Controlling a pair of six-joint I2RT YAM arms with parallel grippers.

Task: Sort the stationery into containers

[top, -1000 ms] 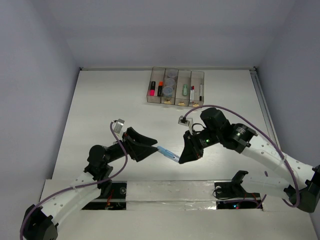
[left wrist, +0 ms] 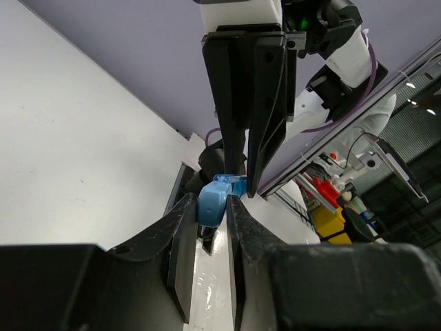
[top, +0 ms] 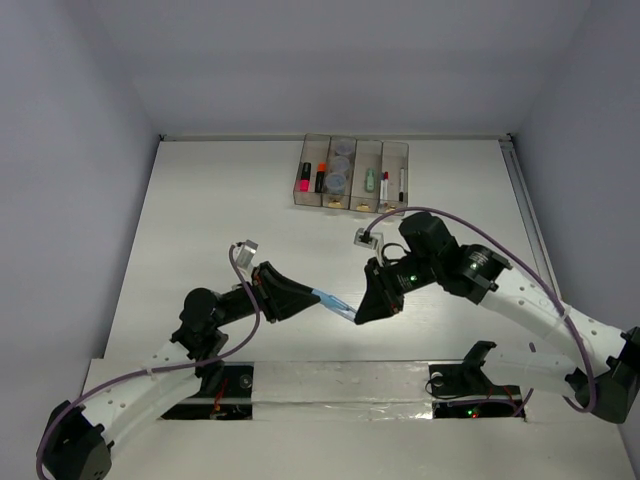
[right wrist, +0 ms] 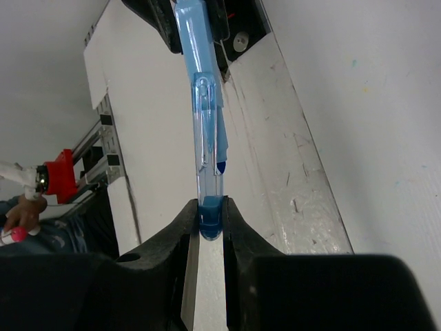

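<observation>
A light-blue pen-like item with a clear section (top: 335, 305) spans the space between both grippers above the table. My left gripper (top: 316, 298) is shut on its blue end (left wrist: 212, 205). At the opposite end, my right gripper (top: 359, 317) is shut on the clear tip (right wrist: 210, 207); a blue clip and dark-blue spot show along the side in the right wrist view. Toward the back of the table stands a clear divided organizer (top: 310, 148). It holds pink-black and orange-black markers, round clear tubs, a green bottle and slim pens in separate compartments.
White table (top: 220, 200) is bare around the organizer and the arms. A grey wall stands behind and at both sides. Purple cables (top: 480, 230) run along the arms.
My left gripper's fingers were open around the item's blue end and have closed on it. The right gripper has shifted very slightly left, still holding its end.
</observation>
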